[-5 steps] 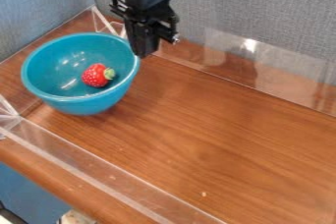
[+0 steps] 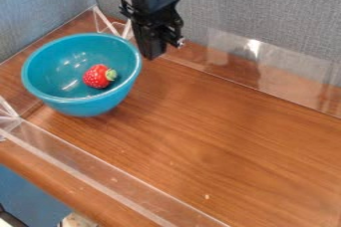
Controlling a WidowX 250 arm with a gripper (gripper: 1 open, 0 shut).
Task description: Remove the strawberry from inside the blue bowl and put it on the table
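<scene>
A red strawberry (image 2: 99, 76) with a pale green top rests inside the blue bowl (image 2: 58, 90), toward the right side of its inner surface. The bowl stands upright at the left of the wooden table. My black gripper (image 2: 163, 50) hangs behind and to the right of the bowl, apart from both bowl and strawberry. Its fingers are dark and small in this view, so their opening is hard to make out. No object shows at its tip.
Clear low walls (image 2: 282, 72) edge the table at the back and front left. White strips (image 2: 112, 22) stand in the corner behind the bowl. The wood to the bowl's right is bare and wide. Grey panels (image 2: 266, 7) rise behind.
The arm has shifted slightly, its gripper a little to the right and lower than before. Bowl and strawberry stay where they were.
</scene>
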